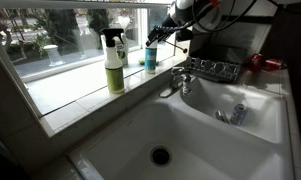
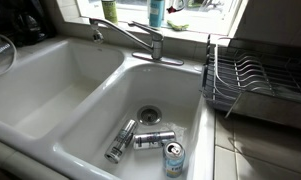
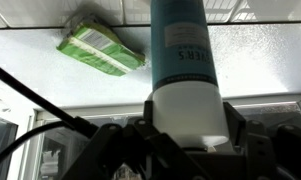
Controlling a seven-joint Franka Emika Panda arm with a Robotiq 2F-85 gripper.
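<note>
A blue bottle [image 1: 150,58] stands on the windowsill beside the sink. My gripper [image 1: 160,37] is at its top, coming in from the right. In the wrist view the bottle shows a blue label [image 3: 187,55] and a white cap [image 3: 190,112], and the gripper is shut on that capped end. The fingers are dark and sit on either side of the cap. The same bottle [image 2: 156,12] is cut off by the top edge in the second exterior view.
A green-labelled spray bottle [image 1: 114,62] stands left of the blue bottle on the sill. The faucet [image 2: 155,38] rises behind the double sink [image 1: 122,142]. Several cans [image 2: 173,157] lie or stand in one basin. A dish rack [image 2: 265,72] occupies the right counter.
</note>
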